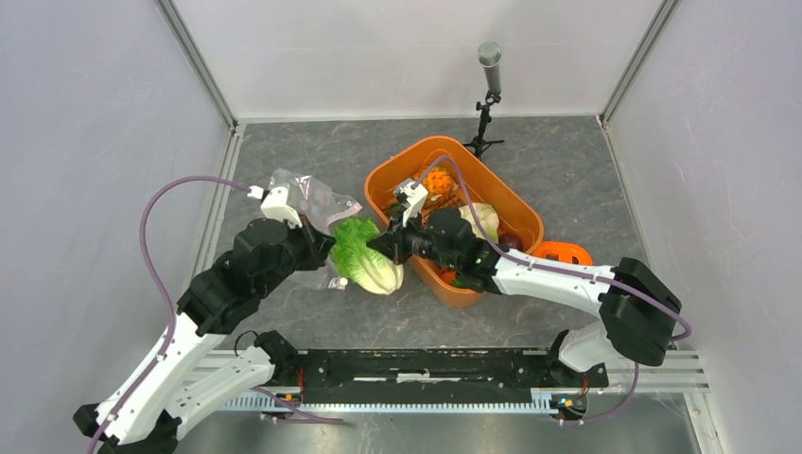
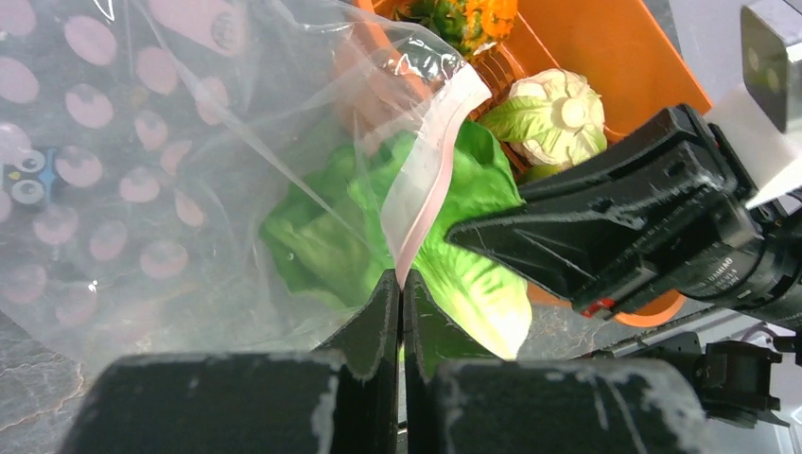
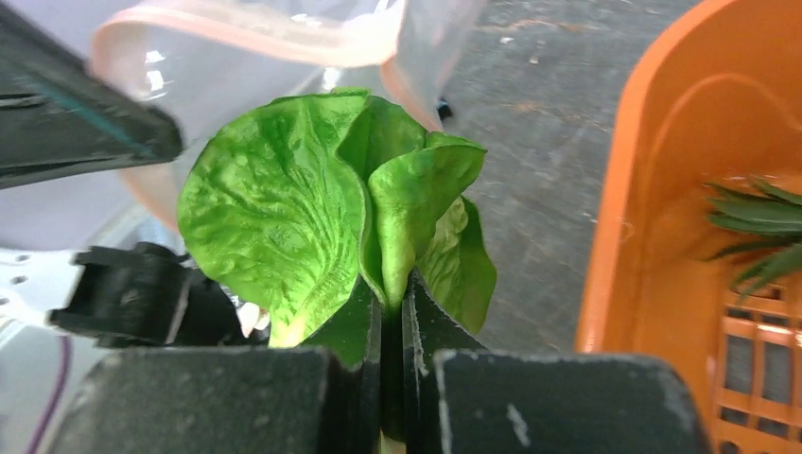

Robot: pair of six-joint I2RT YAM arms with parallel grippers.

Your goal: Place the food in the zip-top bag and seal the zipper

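A clear zip top bag [image 2: 123,293] with pink dots fills much of the left wrist view. My left gripper is shut on its pale rim, and the bag mouth hangs open towards the right. Green lettuce [image 1: 364,257] sits at that mouth, with my right gripper shut on it. In the left wrist view, leaves show through the film while the pale base lies outside the rim. How deep the lettuce [image 3: 274,199] reaches into the bag is hard to tell; in the right wrist view the bag's rim curves behind and above it.
An orange basket [image 1: 522,210] stands just right of the lettuce, holding a cauliflower-like head [image 2: 558,118], orange flower-like food [image 1: 438,182] and other produce. Behind it is a microphone stand [image 1: 484,123]. An orange item [image 1: 565,253] lies to the right. Grey table is clear at front left.
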